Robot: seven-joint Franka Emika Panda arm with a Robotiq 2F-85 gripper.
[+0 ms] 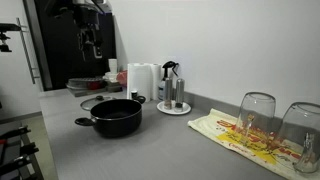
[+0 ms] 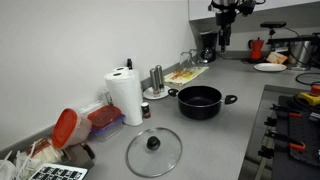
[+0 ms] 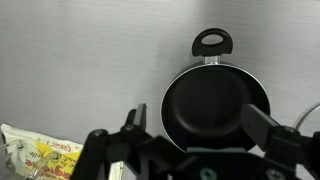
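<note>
A black two-handled pot (image 1: 117, 122) stands uncovered on the grey counter; from the wrist view its dark inside (image 3: 205, 98) looks empty. Beside it lies a glass lid (image 2: 154, 153) with a black knob, flat on the counter and apart from the pot. Only the lid's rim (image 3: 303, 118) shows at the right edge of the wrist view. High above the counter hangs my gripper (image 2: 224, 44), over the pot in the wrist view. Its fingers (image 3: 138, 114) are spread wide, open, with nothing held between them.
Behind the pot are a paper towel roll (image 2: 123, 98), grinders (image 1: 180, 92) and a plate (image 1: 174, 108). Two upturned glasses (image 1: 256, 112) stand on a patterned cloth (image 1: 215, 125). Plastic containers (image 2: 68, 128) and a utensil rack crowd one end. Counter in front of the pot is clear.
</note>
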